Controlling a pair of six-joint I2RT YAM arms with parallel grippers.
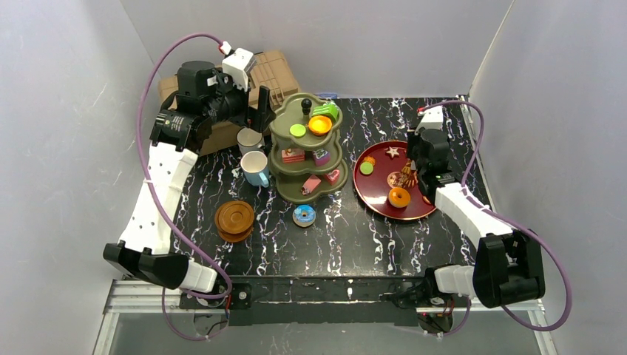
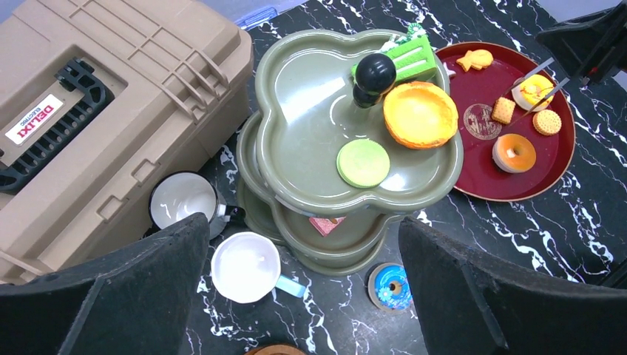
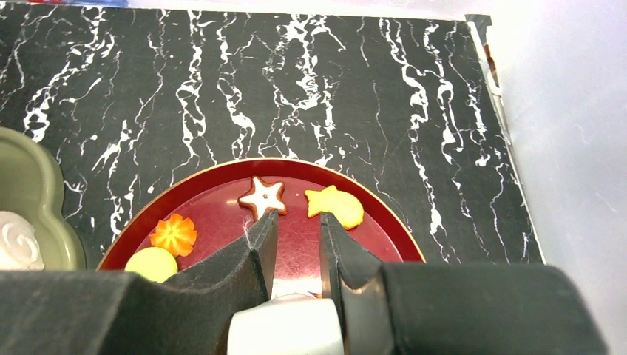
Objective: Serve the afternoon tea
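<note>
A three-tier green stand (image 1: 288,115) holds a tart (image 2: 420,111), a green disc (image 2: 362,163), a green piece and cakes. My left gripper is open above its left side, empty. On the red tray (image 2: 480,170) sit a star cookie (image 3: 262,195), fish cookie (image 3: 334,207), orange flower piece (image 3: 173,235), donut (image 2: 515,154) and other pieces. My right gripper is over the tray, shut on a pair of metal serving tongs, seen reaching down to the pieces there in the left wrist view.
Two mugs (image 1: 254,167) stand left of the stand, before a beige case (image 2: 126,111). Wooden coasters (image 1: 234,216) and a blue donut (image 1: 304,215) lie toward the front. Walls bound the table at back and sides; the front middle is clear.
</note>
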